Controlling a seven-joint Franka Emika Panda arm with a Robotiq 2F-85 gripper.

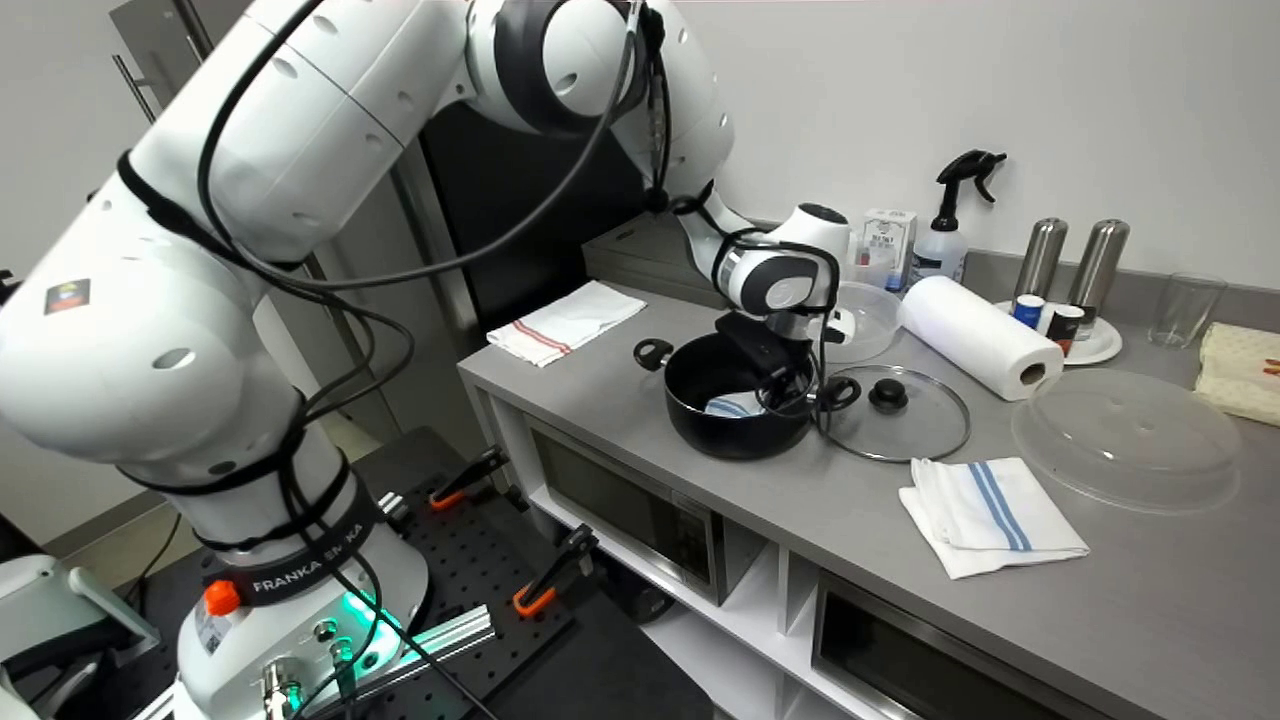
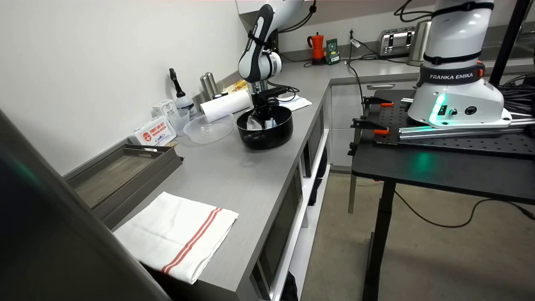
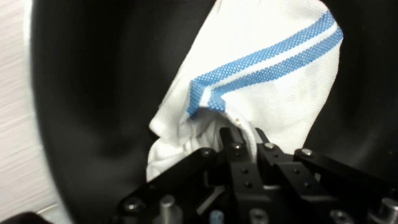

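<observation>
Inside the black pot on the counter lies a white cloth with blue stripes. My gripper reaches down into the pot and is shut on a fold of that cloth, which shows as a white edge between the black fingers. Most of the cloth spreads beyond the fingertips, bunched on the left side and flatter on the right. In exterior view 1 only a small part of it shows past the pot's rim; the fingertips are hidden there.
The glass lid lies right beside the pot's handle. A second blue-striped towel and a paper roll are farther right. A clear plastic bowl stands close to the pot. Bare counter separates the pot from the red-striped towel.
</observation>
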